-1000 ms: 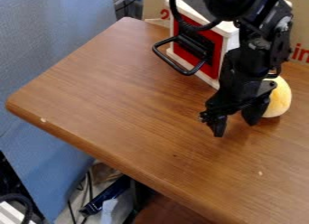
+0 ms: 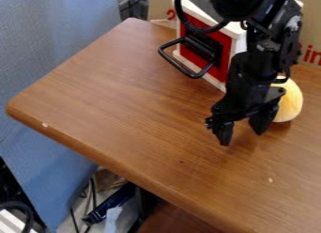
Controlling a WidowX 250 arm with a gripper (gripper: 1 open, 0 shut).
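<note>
My black gripper (image 2: 241, 130) points down over the right part of the wooden table, its two fingers apart with nothing visible between them. Just behind and right of it sits a round yellowish object (image 2: 287, 103), partly hidden by the arm. A red and white box (image 2: 201, 51) with a black wire handle on its front stands at the back right, partly covered by the arm.
The left and front of the tabletop are clear. A cardboard box (image 2: 310, 44) is behind at the right. Beyond the table's left edge are a blue fabric panel (image 2: 44, 68) and cables on the floor.
</note>
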